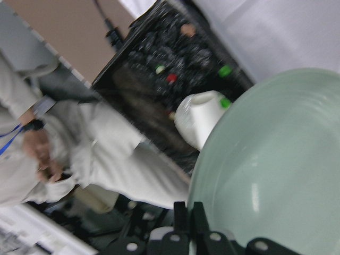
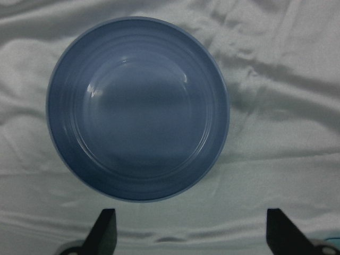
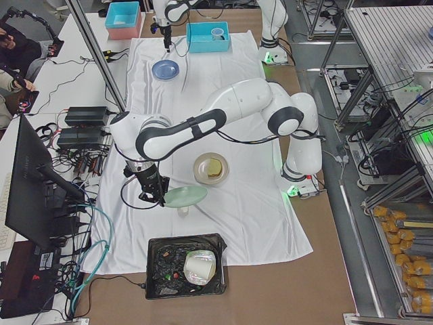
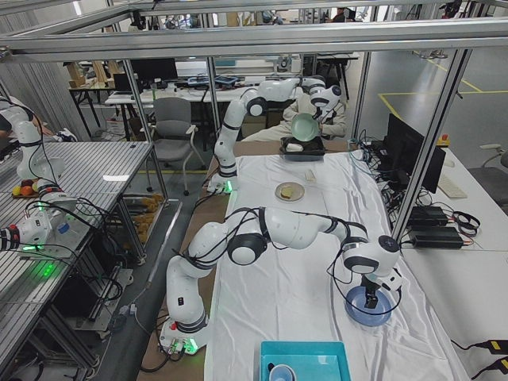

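Observation:
A pale green plate [image 3: 186,196] is held up tilted by my left gripper [image 3: 161,196], whose fingers are shut on its rim; in the left wrist view the plate [image 1: 265,159] fills the right side. Below it a black tray [image 3: 161,271] holds dark plastic, a wrapped white item and small coloured bits. A blue plate [image 2: 138,109] lies on the white cloth beneath my right gripper, which is open and empty. A beige plate [image 3: 201,166] with a yellow block [image 3: 214,168] sits mid-table.
A turquoise bin [image 4: 303,353] with a cup [image 4: 282,375] stands beside the blue plate at the far end. Monitors and cables line one side. A person sits behind the black tray.

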